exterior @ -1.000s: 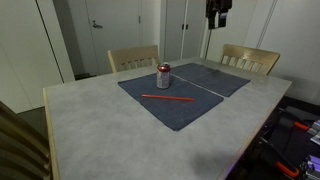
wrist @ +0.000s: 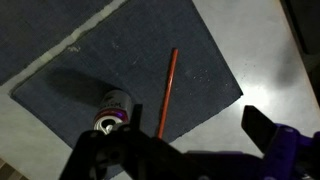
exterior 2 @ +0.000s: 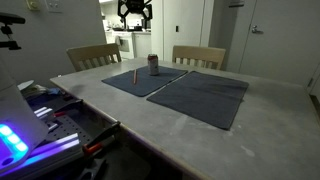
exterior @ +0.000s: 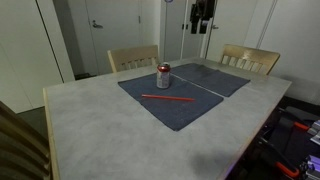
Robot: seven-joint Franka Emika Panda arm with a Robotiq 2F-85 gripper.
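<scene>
A red and silver can stands upright on a dark mat in exterior view 1. In front of it a thin red stick lies flat on the same mat. My gripper hangs high above both. The wrist view looks down between its spread fingers, with nothing held; there the stick runs lengthwise near the middle. The can shows at lower left in that view, partly covered by the left finger.
A second dark mat lies beside the first and is bare. Chairs stand around the table. The wide near-left part of the white table is empty.
In exterior view 1 my gripper has shifted left and slightly lower. The can, stick and mats have stayed where they were.
</scene>
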